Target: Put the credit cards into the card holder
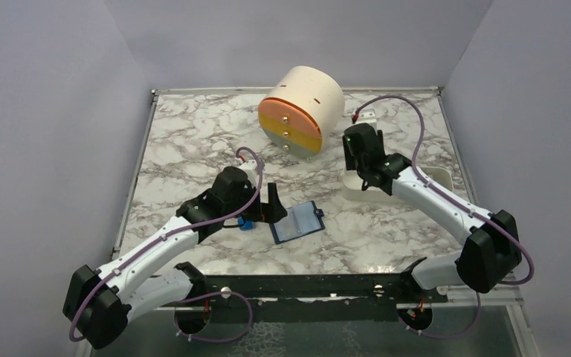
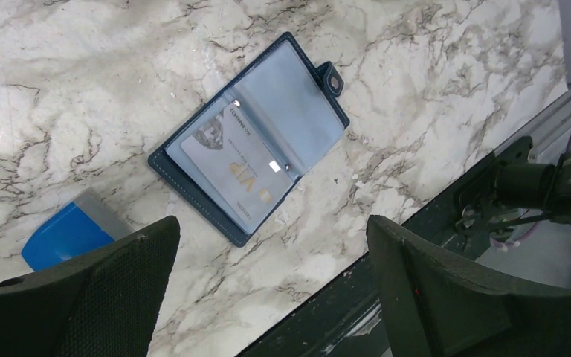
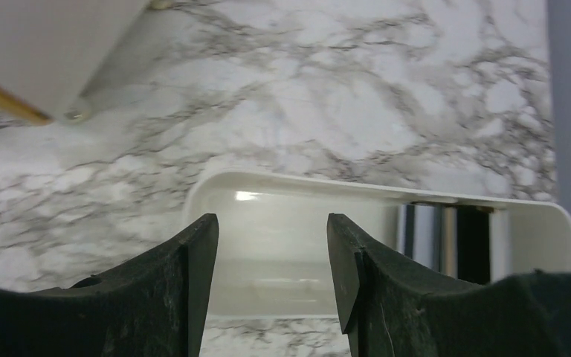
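Note:
An opened navy card holder [image 2: 301,97] with clear sleeves lies on the table, a silver VIP card [image 2: 223,156] on its left sleeve. My left gripper hangs open above it, nothing between its fingers; beside the holder is a blue object [image 2: 63,234], partly behind a finger. My right gripper is open and empty above the white tray [image 3: 290,178], whose right part holds several dark and pale card-like items [image 3: 420,230] in a row, partly hidden by a finger.
A white drum-shaped box [image 1: 305,97] with orange, yellow and grey drawers stands at the back middle. The marble table [image 1: 186,134] is clear at the back left and around the holder's front and right. Walls border both sides.

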